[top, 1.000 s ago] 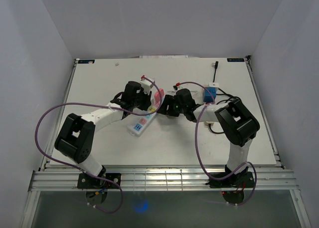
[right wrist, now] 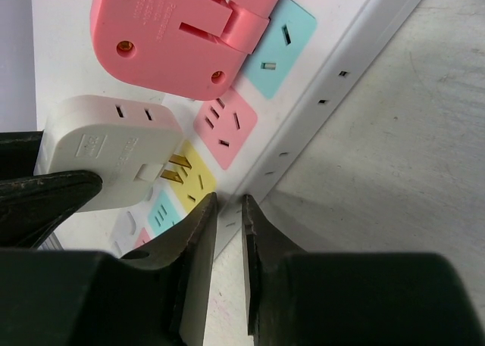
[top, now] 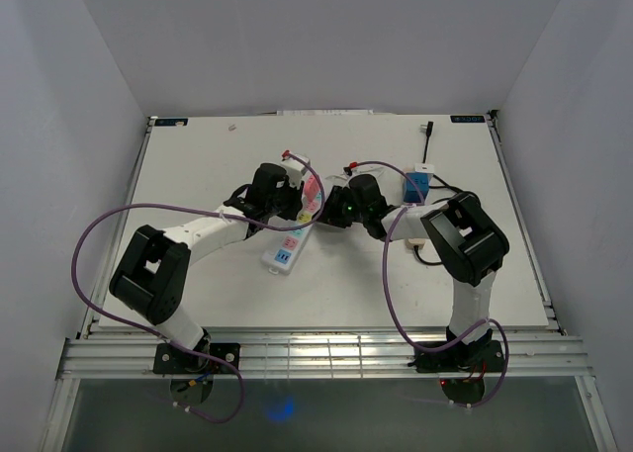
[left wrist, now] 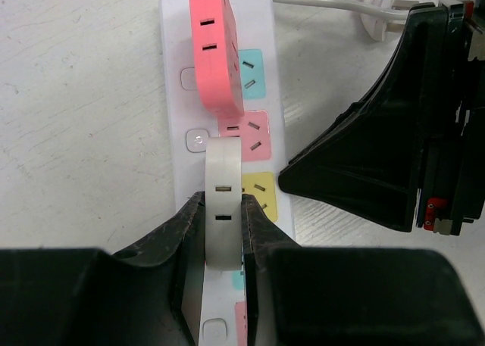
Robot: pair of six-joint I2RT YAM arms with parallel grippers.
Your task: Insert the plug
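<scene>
My left gripper is shut on a white plug (left wrist: 223,164), its gold prongs (right wrist: 173,175) showing just over the yellow socket (right wrist: 197,181) of the white power strip (left wrist: 182,51). A pink plug (left wrist: 216,51) sits upright on the strip beside it. My right gripper is at the strip's long side, fingertips against that edge and only slightly apart; whether it grips the strip is unclear.
A blue-and-white block (top: 417,185) with black cables lies at the right of the table. A white cable (left wrist: 333,1) runs behind the strip. The table's left side is clear.
Both arms have shifted slightly over the last second, and the near end of the strip has moved a little rightward and downward in the top view.
</scene>
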